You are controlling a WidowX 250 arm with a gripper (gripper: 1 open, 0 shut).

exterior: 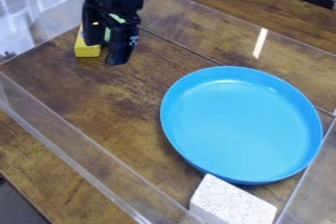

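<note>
My black gripper [106,45] is at the upper left, low over the wooden table, open, fingers pointing down. Behind it, partly hidden, are a yellow block [86,47] just left of its fingers and a green object [113,24]. Whether the fingers touch either one cannot be told.
A large blue plate [241,124] fills the right side. A white speckled block [231,201] lies at the bottom right edge. Clear plastic walls border the area. The wooden table [92,110] is otherwise bare at centre left and upper right.
</note>
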